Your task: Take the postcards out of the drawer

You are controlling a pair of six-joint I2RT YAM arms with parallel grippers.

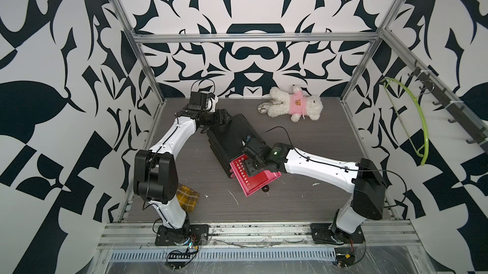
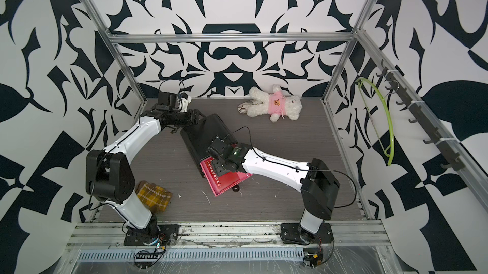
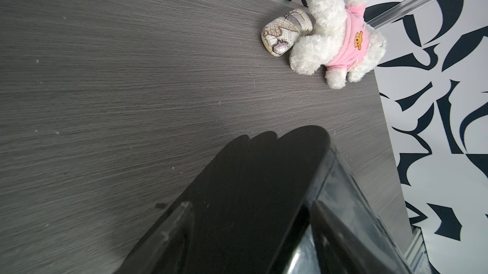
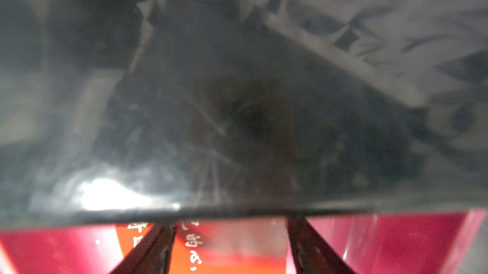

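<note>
A pink-red drawer point(image 1: 247, 190) sticks out from the front of the black cabinet point(image 1: 227, 139). Red postcards with white writing point(image 1: 242, 168) lie in it, partly covered by my right gripper point(image 1: 250, 168). In the right wrist view, the right fingers point(image 4: 160, 246) stand apart over the red postcards point(image 4: 218, 263); whether they touch the cards I cannot tell. The cabinet's dark face fills most of that view. My left gripper is open at the cabinet's far end, its fingers on either side of the cabinet's black top point(image 3: 254, 182).
A white plush toy in a pink shirt point(image 1: 297, 103) lies at the back, a map-patterned object point(image 3: 286, 32) beside it. A checked cloth point(image 1: 187, 197) lies front left. Close to the drawer sits a small dark round object point(image 1: 265, 188). The table's right side is mostly free.
</note>
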